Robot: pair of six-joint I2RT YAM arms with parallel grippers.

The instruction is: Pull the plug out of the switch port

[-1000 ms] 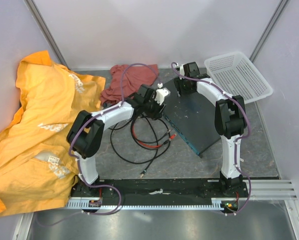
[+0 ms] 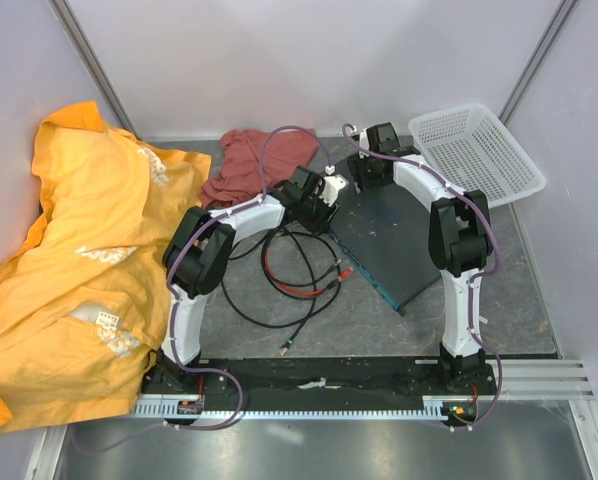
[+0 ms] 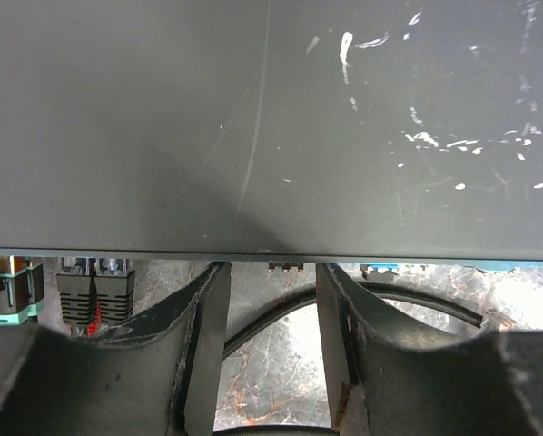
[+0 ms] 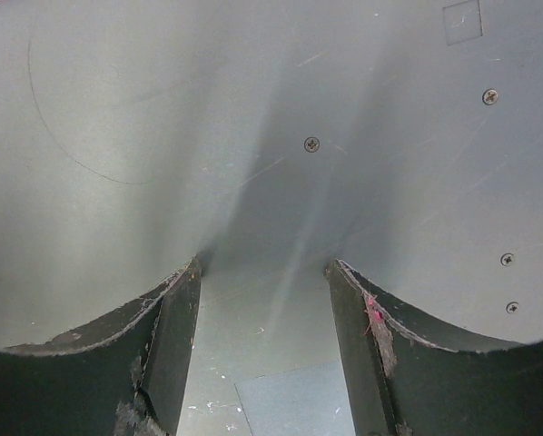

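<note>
The dark, flat switch (image 2: 389, 235) lies at the right of the table, its port edge facing left. At the upper end of that edge is my left gripper (image 2: 326, 222). In the left wrist view the left gripper is open, its fingertips close to the switch's edge. A small dark part (image 3: 286, 266) shows at the edge between them; I cannot tell whether it is a plug. Black plugs (image 3: 114, 295) sit along the edge to the left. My right gripper is over the switch's scratched top, fingers apart, nothing between them.
Coiled black and red cables (image 2: 297, 290) lie left of the switch. A white basket (image 2: 476, 155) stands at the back right, a red cloth (image 2: 262, 160) at the back, and a yellow garment (image 2: 89, 260) fills the left. Bare table (image 2: 244, 340) shows at the front left.
My left arm has swung to the right, bringing its gripper slightly rightward and closer in at the switch's edge. The right arm, the switch and the cables look unmoved.
</note>
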